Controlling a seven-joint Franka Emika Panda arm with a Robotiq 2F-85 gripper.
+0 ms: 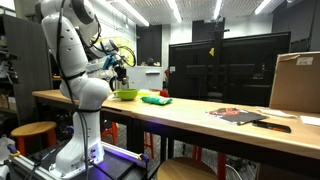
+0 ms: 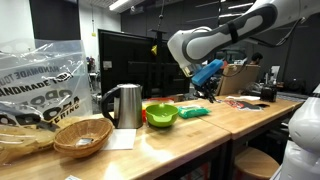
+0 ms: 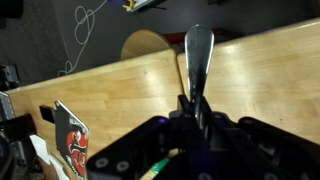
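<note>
My gripper is shut on a shiny metal utensil (image 3: pixel 198 58), which looks like a spoon and points toward the top of the wrist view. In exterior view 1 the gripper (image 1: pixel 122 76) hangs in the air above a green bowl (image 1: pixel 127 94) on the long table. Exterior view 2 has the same bowl (image 2: pixel 163 115) left of and lower than the gripper (image 2: pixel 205 91), clearly apart from it. The utensil is too small to make out in the exterior views, but some of the bowl's inside is visible in exterior view 2.
A green packet (image 2: pixel 194 111) lies beside the bowl. Left of it stand a steel kettle (image 2: pixel 125 107) and a wicker basket (image 2: pixel 83 138). A magazine (image 1: pixel 238 116) and a dark flat object (image 1: pixel 272 127) lie at the table's other end, with bare wood between.
</note>
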